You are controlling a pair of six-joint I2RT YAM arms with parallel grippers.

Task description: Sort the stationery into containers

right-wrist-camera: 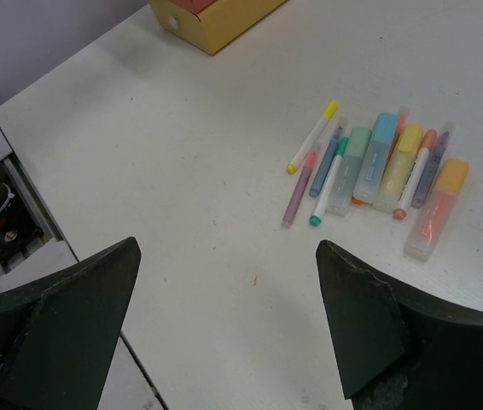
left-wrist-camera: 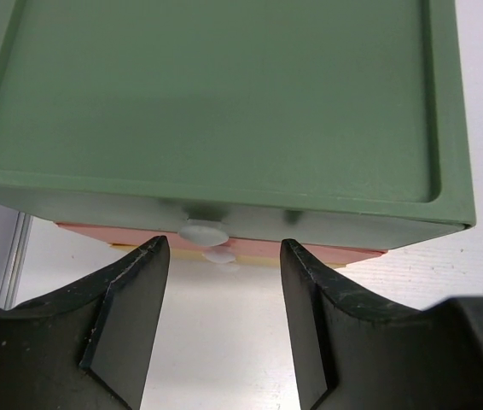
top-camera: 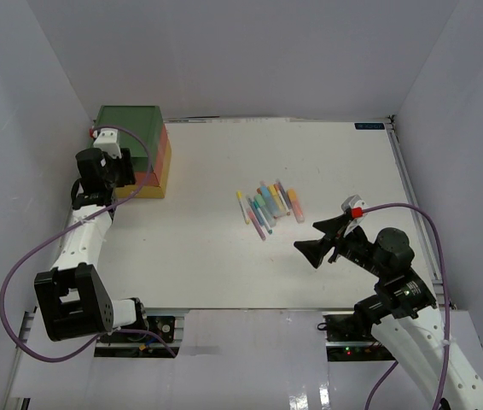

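Note:
A stack of drawers, green (top-camera: 130,117) over red (top-camera: 164,154) over yellow (top-camera: 154,193), stands at the back left. In the left wrist view, the green drawer's pale round knob (left-wrist-camera: 203,232) shows between the parted fingers of my left gripper; contact cannot be made out. Below it is the red drawer's knob (left-wrist-camera: 219,254). Pens and markers lie loosely grouped mid-table, among them a yellow marker (right-wrist-camera: 399,168), an orange-capped one (right-wrist-camera: 437,209) and a purple pen (right-wrist-camera: 301,184). My right gripper (top-camera: 313,241) hangs open and empty to their right and nearer the front.
Bare white table (top-camera: 199,256) surrounds the pens on all sides. Grey walls (top-camera: 241,60) close in the back and both sides. A small dark label (top-camera: 369,125) sits at the far right corner.

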